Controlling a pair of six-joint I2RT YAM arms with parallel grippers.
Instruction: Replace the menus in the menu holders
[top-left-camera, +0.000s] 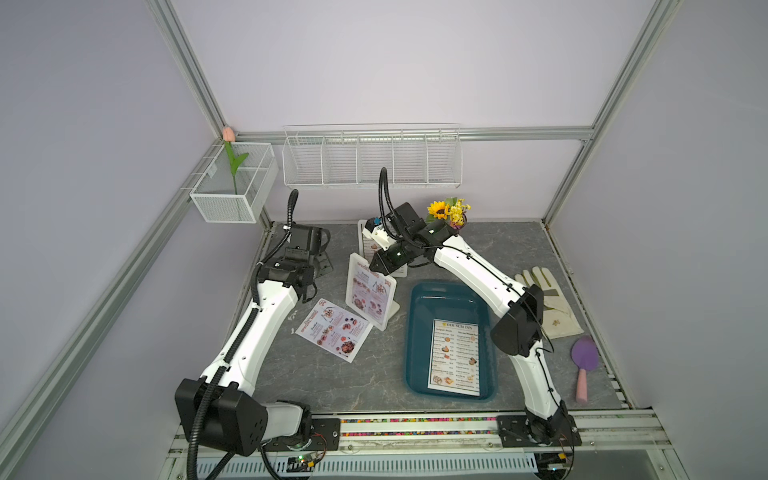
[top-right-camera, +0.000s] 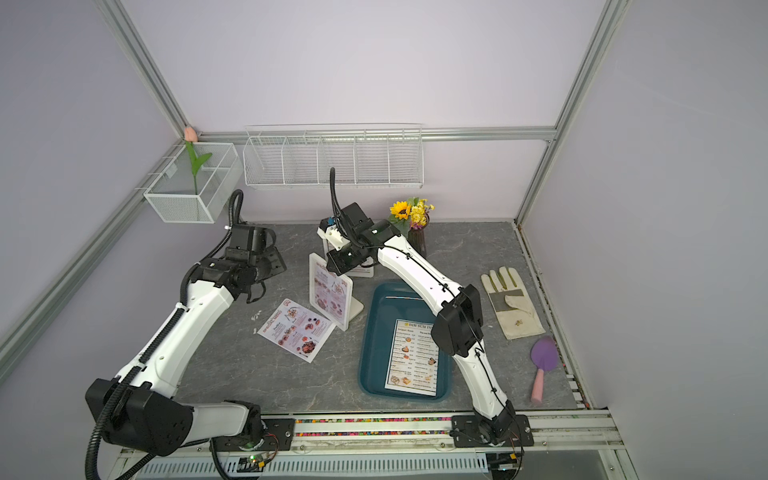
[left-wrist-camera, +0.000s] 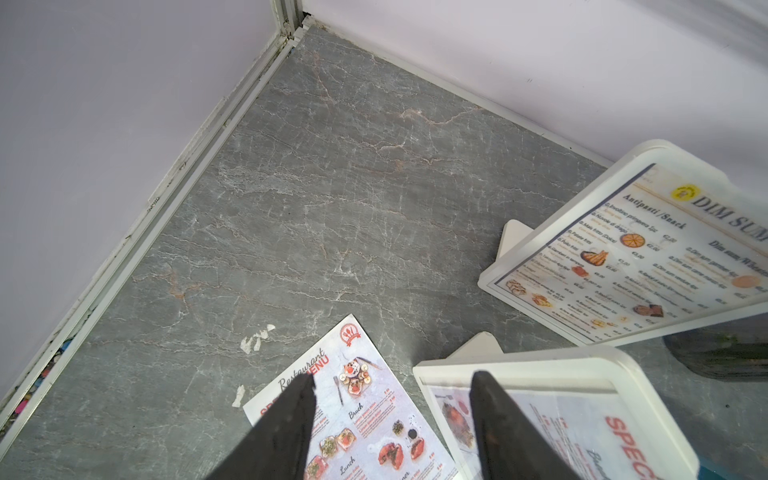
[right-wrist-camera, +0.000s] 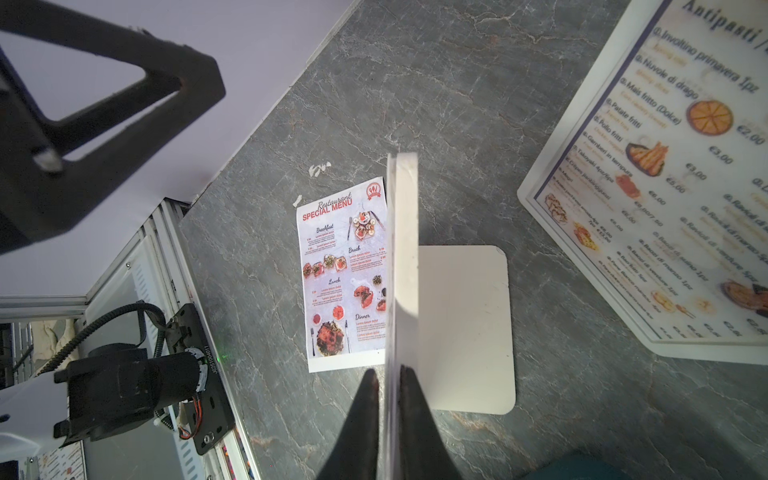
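The near menu holder (top-left-camera: 369, 292) stands on the table with a special menu inside; the right wrist view catches its panel (right-wrist-camera: 406, 264) edge-on. My right gripper is at that panel's upper edge, one finger on each side of a thin strip. The grip itself is unclear. My left gripper hangs above the table to the left, fingers partly open, nothing between them. Flat on the table lies a loose special menu (top-left-camera: 334, 329). Behind, the far holder (left-wrist-camera: 640, 256) displays a dim sum menu. A further dim sum menu (top-left-camera: 454, 357) rests in the blue tray.
The blue tray (top-left-camera: 422, 292) sits right of the near holder. A flower vase (top-right-camera: 417, 240) stands at the back. Gloves (top-left-camera: 560, 316) and a purple spatula (top-left-camera: 585, 353) lie far right. Bare table (left-wrist-camera: 320, 208) spreads across the back left.
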